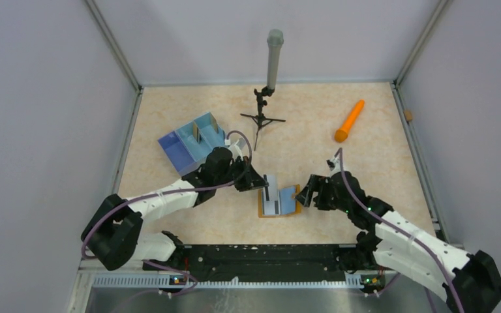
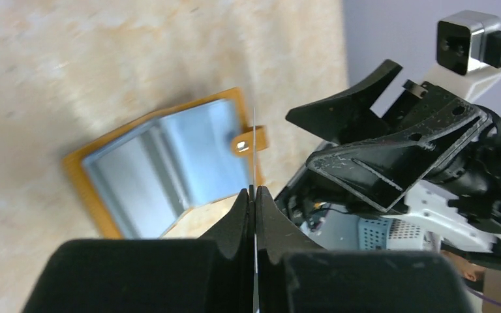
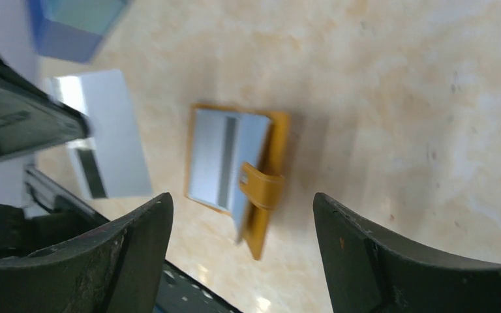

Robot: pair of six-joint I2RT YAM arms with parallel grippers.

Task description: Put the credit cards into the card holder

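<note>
My left gripper is shut on a white credit card (image 3: 121, 147) with a black stripe. The card hangs upright and shows edge-on in the left wrist view. From above, it overlaps the upper part of the card holder (image 1: 259, 207). This tan-edged holder lies spread on the table, with a pale, dark-banded panel on its left and a blue pocket (image 2: 203, 147) on its right. In the right wrist view the blue side rises at an angle beside the snap tab (image 3: 261, 187). My right gripper (image 1: 305, 197) is open at the holder's right edge, empty.
A blue compartment box (image 1: 177, 151) stands at the back left, behind the left arm. A tripod stand (image 1: 261, 119) and an orange cylinder (image 1: 350, 120) are further back. Bare table lies between the cylinder and the holder.
</note>
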